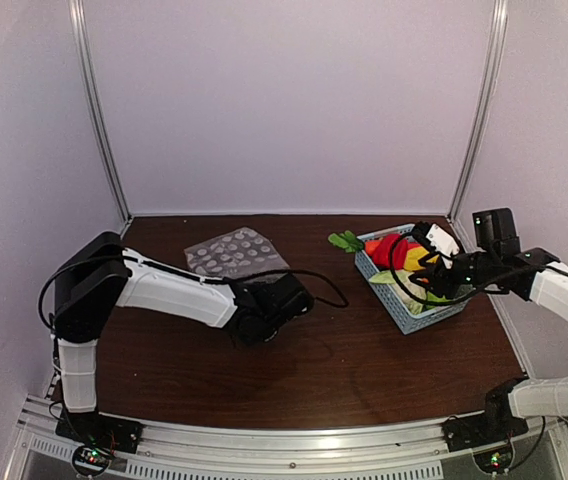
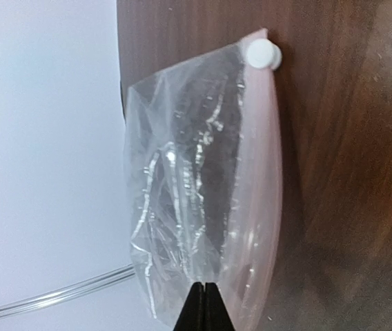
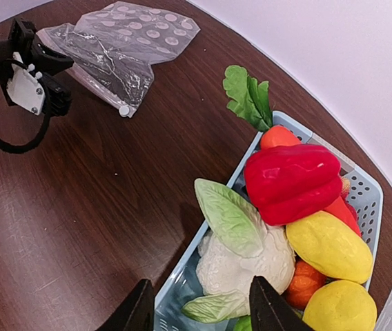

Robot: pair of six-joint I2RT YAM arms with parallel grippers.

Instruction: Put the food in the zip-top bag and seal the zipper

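Observation:
A clear zip-top bag (image 2: 175,165) with a pink zipper band and a white slider (image 2: 261,54) lies on the table; its dotted part (image 1: 232,252) shows behind my left arm in the top view. My left gripper is shut, its tips pinched on the bag, holding it. In the right wrist view, play food fills a blue basket (image 3: 182,265): a red pepper (image 3: 294,181), a carrot with green leaves (image 3: 248,98), a pale cabbage (image 3: 241,252) and yellow pieces (image 3: 330,247). Over it, my right gripper stands open, nothing gripped.
Bare dark table (image 1: 364,375) spreads in front of the bag and between it and the basket. White walls (image 1: 294,110) close off the back and sides. A black cable (image 1: 309,275) loops above my left arm.

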